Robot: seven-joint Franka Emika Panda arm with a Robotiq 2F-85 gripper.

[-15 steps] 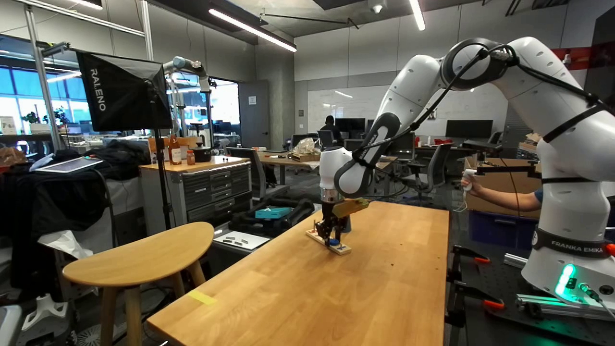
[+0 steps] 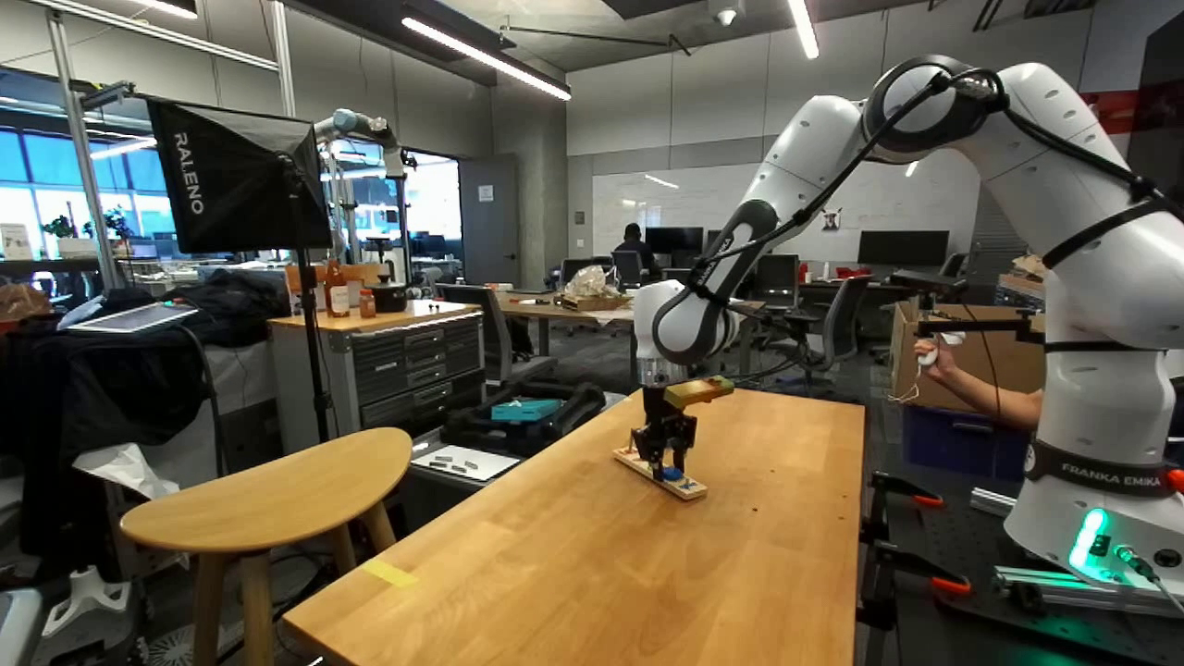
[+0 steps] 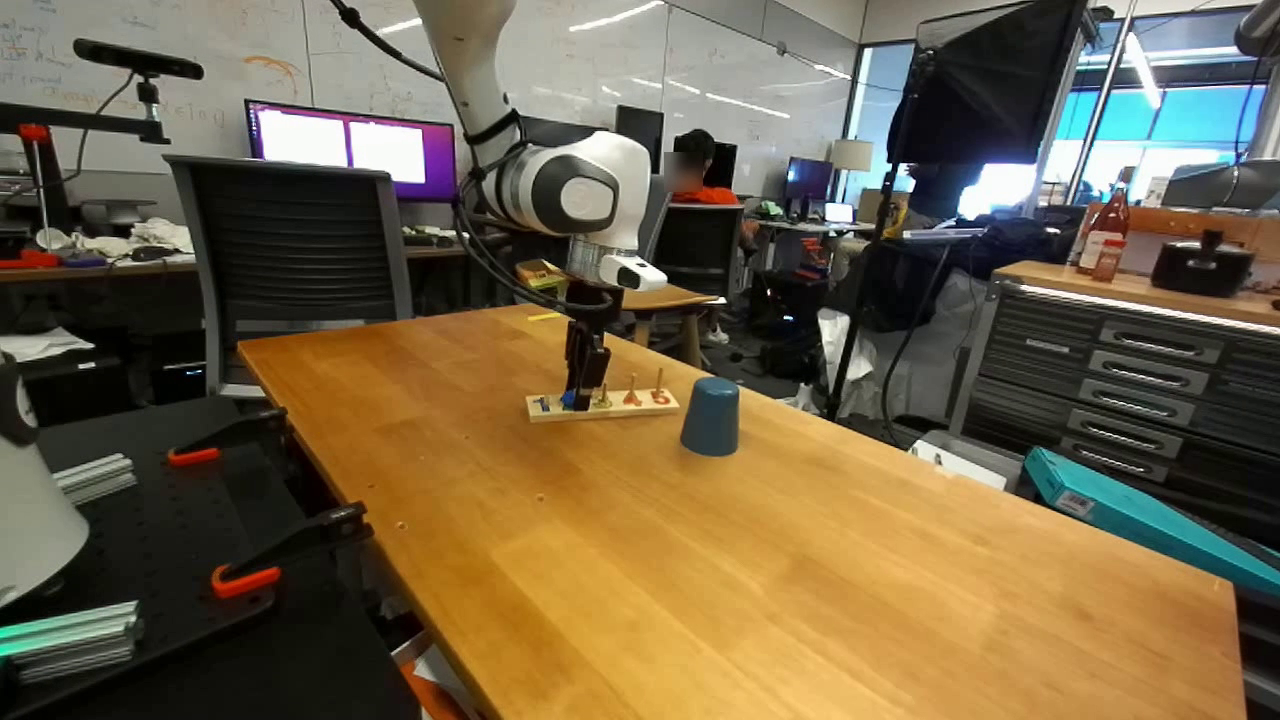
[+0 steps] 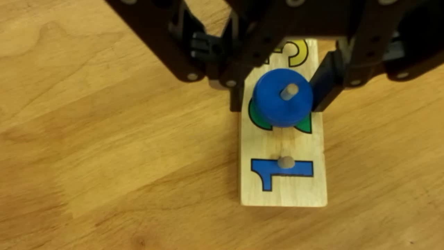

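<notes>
A narrow wooden peg board (image 4: 283, 191) with printed numbers lies flat on the table. In the wrist view a blue disc (image 4: 272, 102) sits around the peg at the green 2, whose peg tip pokes through it. The blue 1 has a bare peg (image 4: 286, 161). My gripper straddles the disc, its left finger beside the board's long side, its right finger over the board against the disc. Wood shows between the disc and the left finger. In exterior view 2, bare pegs (image 3: 659, 382) stand at the board's other end, and a blue upside-down cup (image 3: 711, 420) is close to that end.
The wooden table (image 3: 768, 576) is otherwise largely clear. Orange-tipped clamps (image 2: 932, 568) grip its edge on the robot's side. A wooden stool (image 2: 272, 494) stands past the opposite edge.
In exterior view 1 the arm has moved right and slightly nearer, and the board has shifted the same way with it. The gripper looks more upright. The cup is now hidden there.
</notes>
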